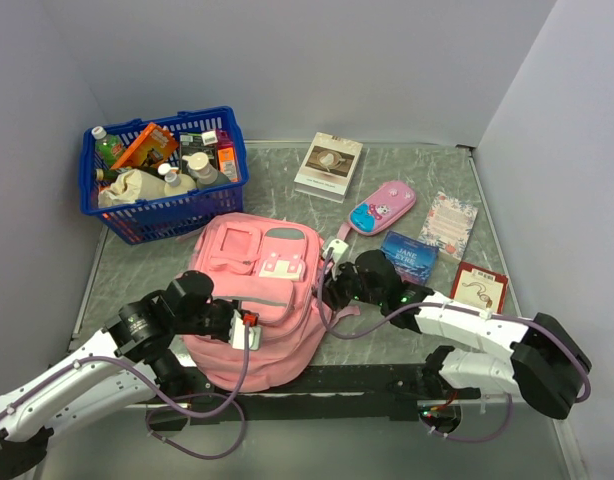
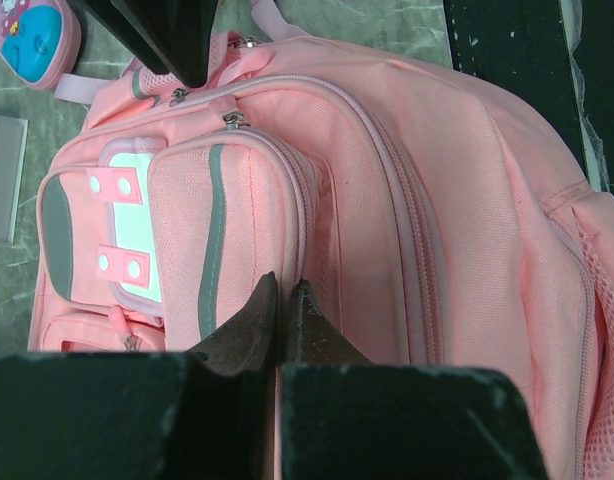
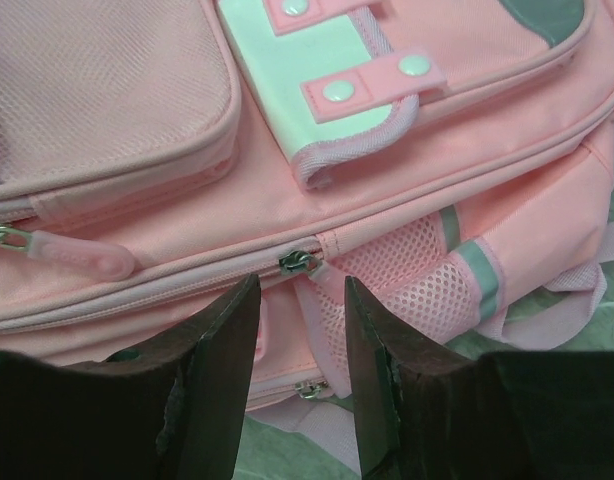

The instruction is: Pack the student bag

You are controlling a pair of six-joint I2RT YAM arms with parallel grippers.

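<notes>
A pink backpack (image 1: 252, 265) lies flat on the grey table with its front pockets up. My left gripper is shut on a fold at the edge of the backpack's front pocket (image 2: 257, 200). At the bag's right side, my right gripper stands open over a metal zipper slider (image 3: 299, 262), whose pink pull tab lies near the right fingertip. A pink pencil case (image 1: 384, 207) rests just right of the bag. Books lie flat further right: the blue Jane Eyre (image 1: 410, 257), a floral one (image 1: 449, 225) and a red-bordered one (image 1: 479, 289).
A blue basket (image 1: 187, 213) full of bottles and packets stands at the back left, close to the bag. A thick white book (image 1: 329, 165) lies at the back middle. Bare table (image 1: 407, 165) shows at the back right.
</notes>
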